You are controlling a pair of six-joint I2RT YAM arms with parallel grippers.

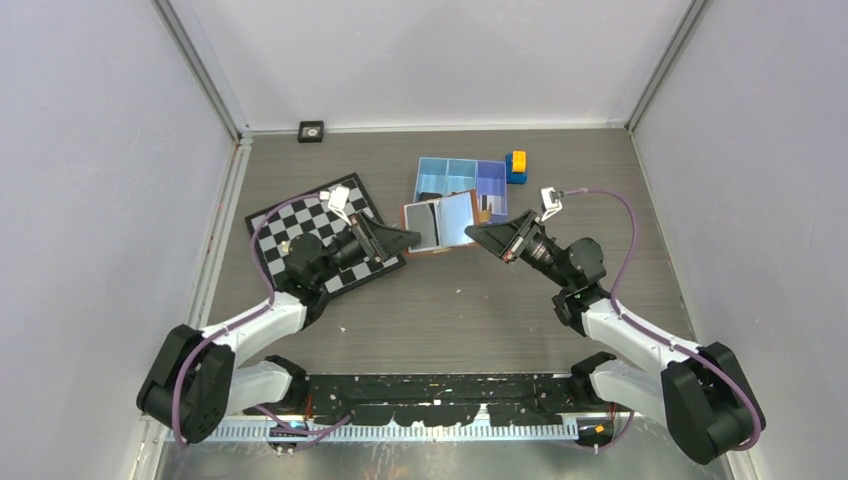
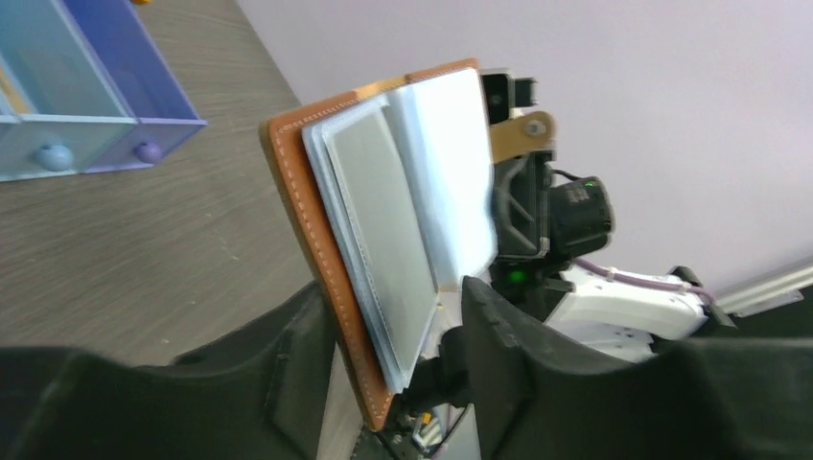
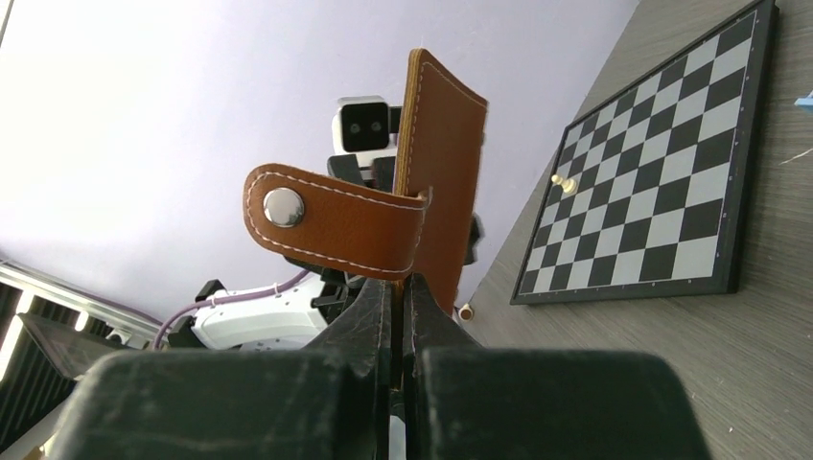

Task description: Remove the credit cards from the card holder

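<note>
The brown leather card holder (image 1: 440,252) hangs opened out between both arms, clear plastic sleeves facing up. In the left wrist view, a dark card-like panel (image 2: 383,216) lies on its near half, beside a pale, blank sleeve (image 2: 451,163). My left gripper has its fingers spread either side of the holder's near edge, with visible room between. My right gripper is shut on the opposite edge of the holder, by the brown strap with its metal snap (image 3: 283,207). Single cards cannot be told apart here.
A blue and purple compartment box (image 1: 447,172) stands behind the holder, a yellow and blue item (image 1: 518,162) at its right. The chessboard (image 3: 662,172) lies under the left arm. The front middle of the table (image 1: 440,330) is mostly bare.
</note>
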